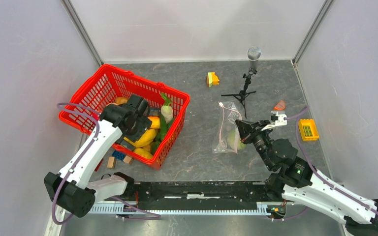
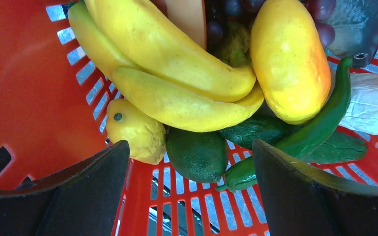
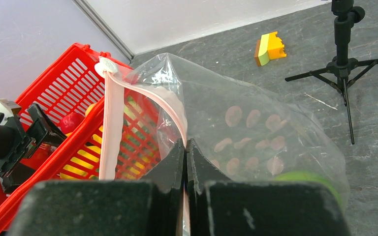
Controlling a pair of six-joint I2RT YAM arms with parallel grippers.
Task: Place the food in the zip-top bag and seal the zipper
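A clear zip top bag [image 3: 256,132] with a pale pink zipper edge [image 3: 111,128] stands with its mouth spread. My right gripper is shut on one side of that edge. Something green [image 3: 302,177] shows inside the bag's lower part. Over the red basket [image 1: 170,142], my left gripper stands open with nothing between its fingers. Below it in the left wrist view lie bananas [image 2: 177,54], a yellow mango [image 2: 290,59], a lemon [image 2: 137,132], an avocado [image 2: 197,155] and a green chili [image 2: 320,128].
A black tripod [image 1: 244,91] stands behind the bag, close to it. A small yellow block piece [image 1: 212,79] lies at the back, and a yellow crate [image 1: 308,129] at the right. Wooden blocks [image 1: 111,162] lie by the basket's front. The floor between basket and bag is clear.
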